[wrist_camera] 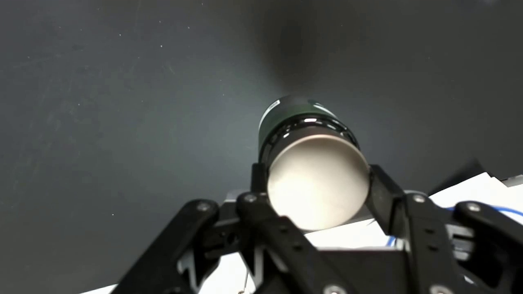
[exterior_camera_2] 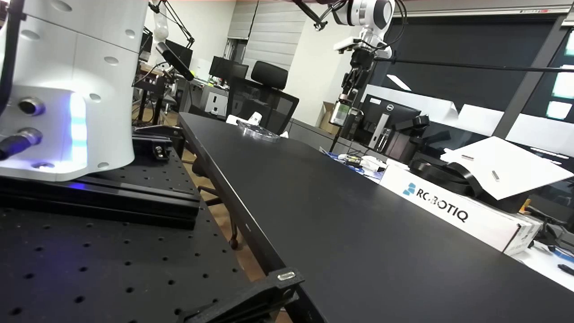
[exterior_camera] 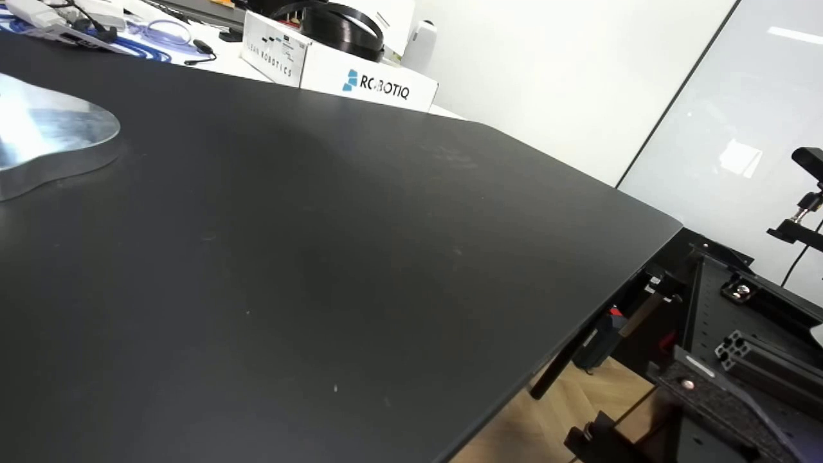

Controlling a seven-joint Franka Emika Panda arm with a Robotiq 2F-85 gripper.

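In the wrist view, my gripper is shut on a jar (wrist_camera: 318, 183) with a round, pale, flat lid and a dark green, labelled body below it. One finger (wrist_camera: 258, 179) presses each side near the lid. The second exterior view shows the gripper (exterior_camera_2: 344, 99) high at the back, holding the jar (exterior_camera_2: 339, 114) clear above the black table (exterior_camera_2: 344, 215). Neither arm nor jar appears in the first exterior view.
A clear, curved-edge dish (exterior_camera: 58, 127) lies at the left of the first exterior view. A white Robotiq box (exterior_camera: 324, 73) stands beyond the table's back edge, with cables nearby. Most of the tabletop is bare.
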